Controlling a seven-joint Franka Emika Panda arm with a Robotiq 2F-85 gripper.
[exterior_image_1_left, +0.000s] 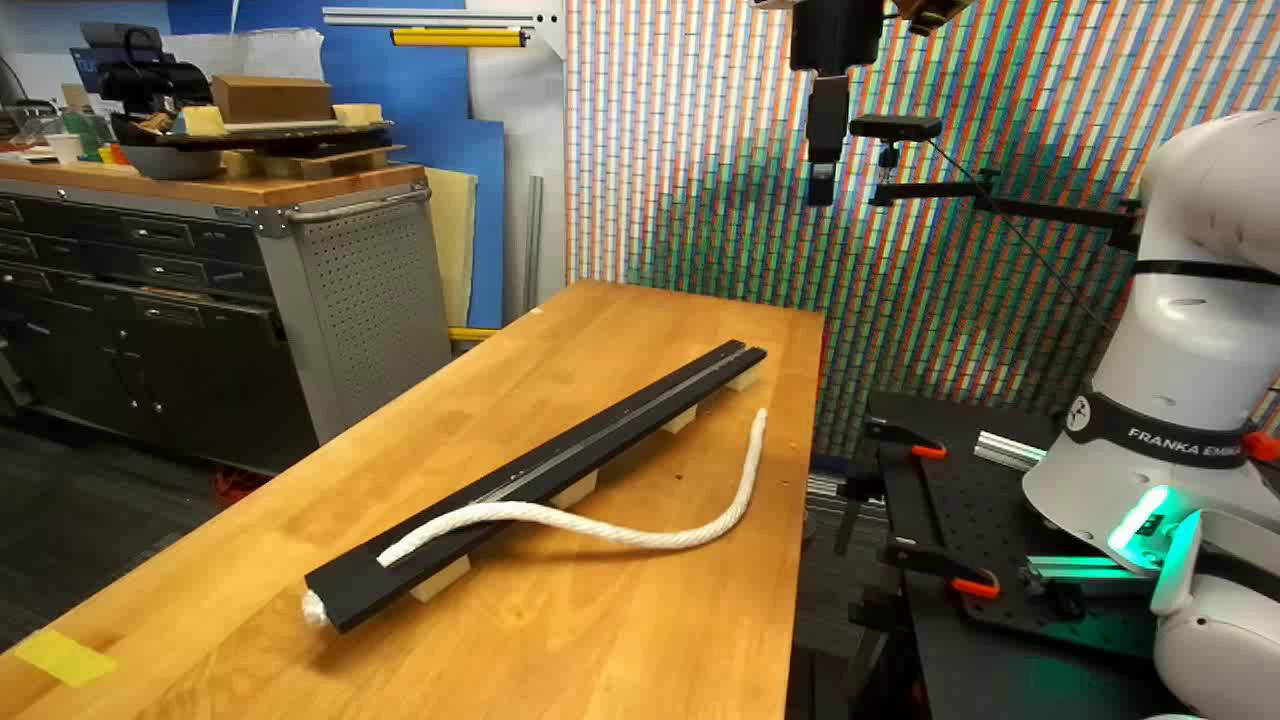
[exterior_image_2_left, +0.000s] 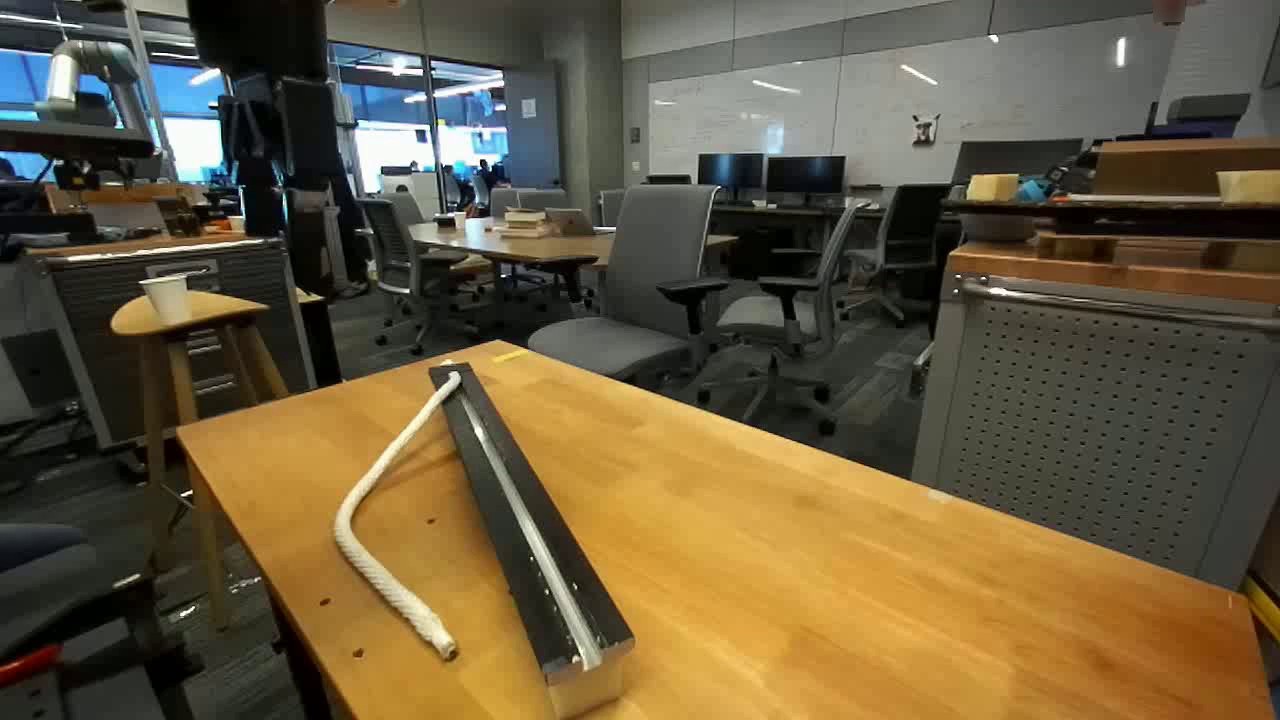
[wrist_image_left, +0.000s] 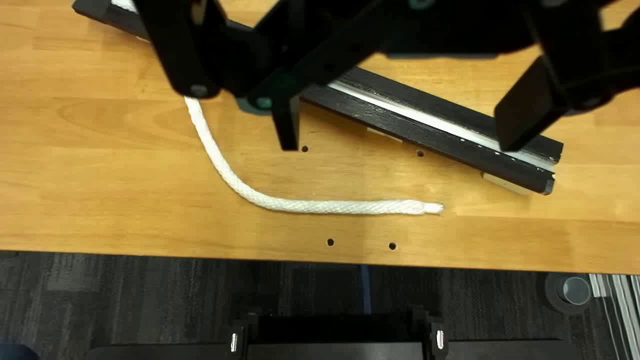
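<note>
A white rope (exterior_image_1_left: 644, 536) lies in a curve on the wooden table, with one end resting across the near end of a long black channel (exterior_image_1_left: 576, 446). Its other end lies free on the wood, beside the channel, as exterior view 2 shows the rope (exterior_image_2_left: 350, 524) too. The channel (exterior_image_2_left: 524, 528) has a pale groove running along its length. High above the table hangs my gripper (exterior_image_1_left: 821, 192), well clear of both. From the wrist view, my gripper is open, its two fingers wide apart over the channel and nothing between them; the rope (wrist_image_left: 324, 207) lies below.
Small wooden blocks (exterior_image_1_left: 576, 488) prop the channel off the table (exterior_image_1_left: 708, 648). Yellow tape (exterior_image_1_left: 64, 656) marks a table corner. A workbench (exterior_image_1_left: 360, 258) stands beyond the left edge. Bare wood surrounds the channel, and the air over the table is free around the gripper.
</note>
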